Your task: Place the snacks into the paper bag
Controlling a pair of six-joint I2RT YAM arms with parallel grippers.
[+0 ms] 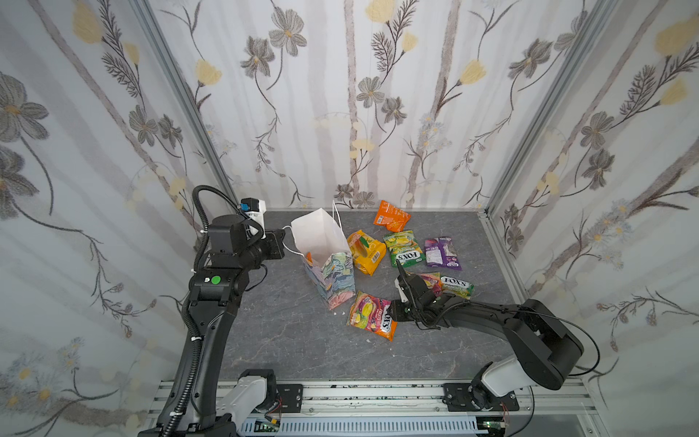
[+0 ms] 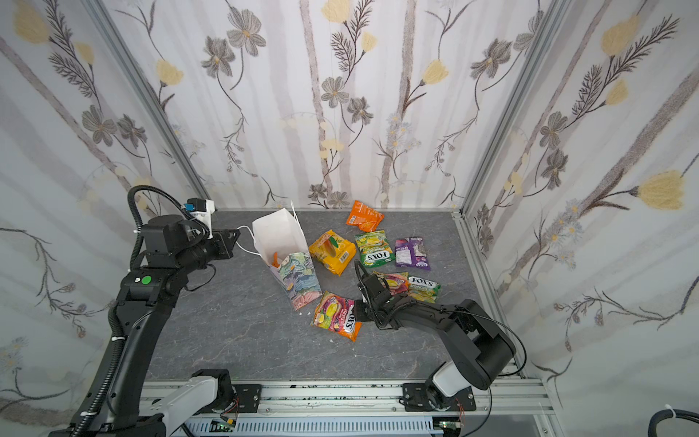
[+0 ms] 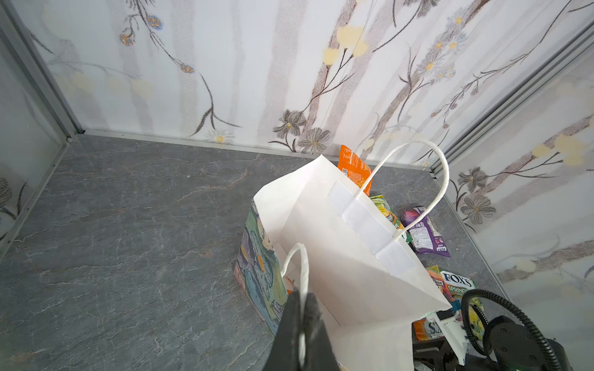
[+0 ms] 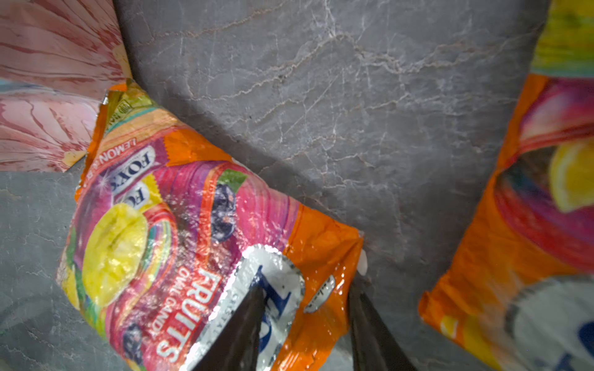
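The white-lined paper bag (image 1: 320, 236) stands open and tilted at the table's middle, something orange showing inside. My left gripper is shut on its thin white handle (image 3: 303, 278). A pink and orange Fox's Fruits packet (image 4: 185, 216) lies flat just in front of the bag. At its orange end is my right gripper, part open, one finger on either side of that corner. Right of the bag lie a yellow packet (image 1: 366, 252), an orange packet (image 1: 391, 216), a green Fox's packet (image 1: 403, 249) and a purple packet (image 1: 442, 252).
Beyond the right gripper, another pink-orange Fox's packet (image 4: 538, 204) and a Fox's Spring packet (image 1: 456, 286) lie close together, partly hidden by the arm in the top views. Bare grey table (image 3: 136, 247) stretches left of the bag.
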